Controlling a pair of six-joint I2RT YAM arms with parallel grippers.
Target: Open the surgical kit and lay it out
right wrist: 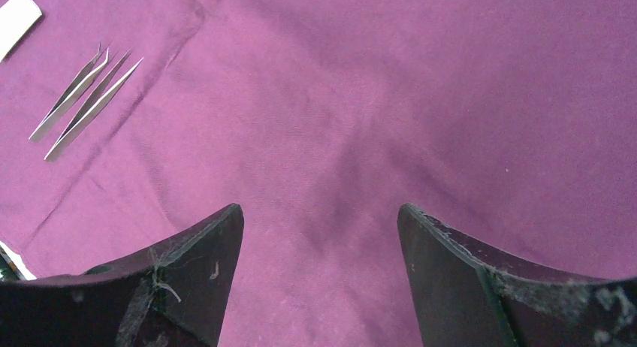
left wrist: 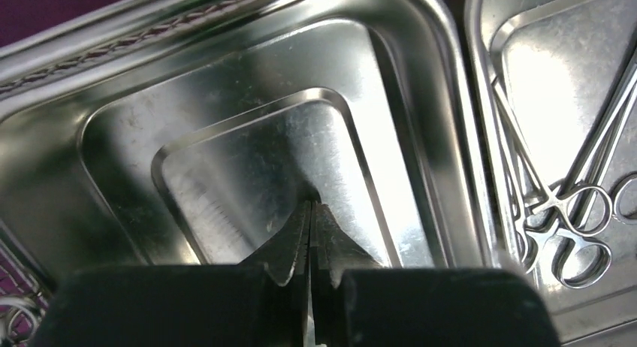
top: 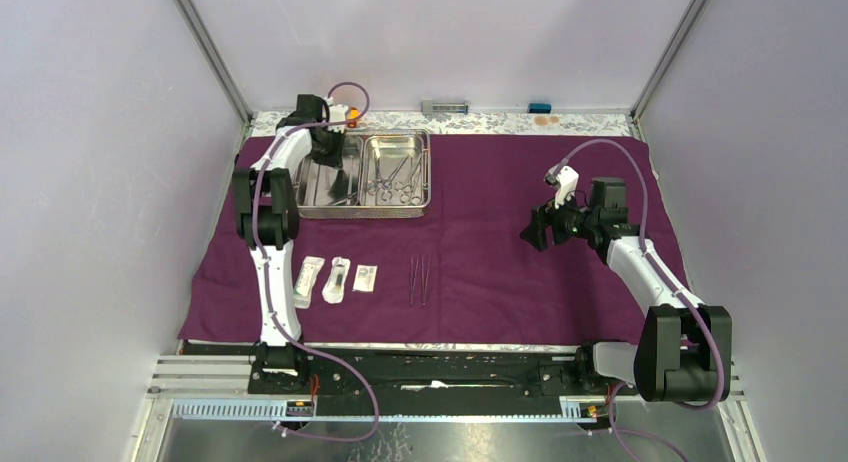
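The metal tray set point(top: 362, 211) stands at the back left of the purple cloth. My left gripper is shut over its left compartment point(left wrist: 360, 69), with nothing visible between the fingertips. Scissor-like instruments with ring handles point(left wrist: 567, 219) lie in the right compartment. Two sealed pouches point(top: 308, 282) and a small flat packet point(top: 365, 278) lie in front of the tray. To their right lie two tweezers point(right wrist: 94, 110), side by side. My right gripper stands open over bare cloth, its fingers point(right wrist: 206, 264) wide apart and empty.
The purple cloth point(top: 490, 272) is clear between the tweezers and the right arm. At the back edge are a grey device point(top: 444, 108), a blue block point(top: 540, 108) and an orange item point(top: 353, 115) close to the left arm.
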